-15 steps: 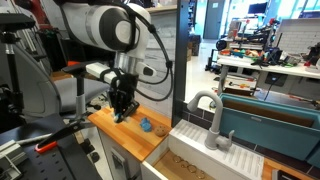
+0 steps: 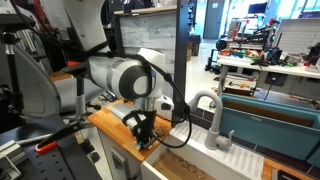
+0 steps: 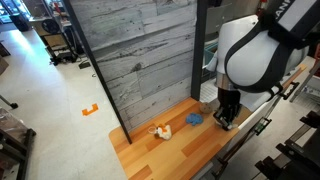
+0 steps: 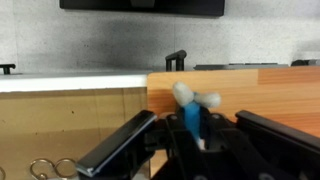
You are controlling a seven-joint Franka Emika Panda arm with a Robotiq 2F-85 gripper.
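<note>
A small blue-and-white object (image 4: 192,117), soft-looking with pale ends, sits between the dark fingers of my gripper, which is shut on it. What it is exactly cannot be told. In exterior view 1 the gripper (image 2: 143,139) hangs low by the front edge of the orange wooden counter (image 2: 110,122). The second exterior view has the gripper (image 3: 228,122) at the counter's right end, the held piece hardly visible. On the counter behind lie a blue item (image 3: 193,118), a brown roundish item (image 3: 206,107) and a white crumpled item (image 3: 160,131).
An open drawer (image 2: 184,165) with small items lies right of the gripper; metal rings (image 4: 50,166) show inside. A white sink (image 2: 225,155) with a tall faucet (image 2: 214,112) stands further right. The counter's near left part is clear.
My gripper has moved rightward along the counter and come down toward its front edge. The arm now blocks the blue and brown items in exterior view 1.
</note>
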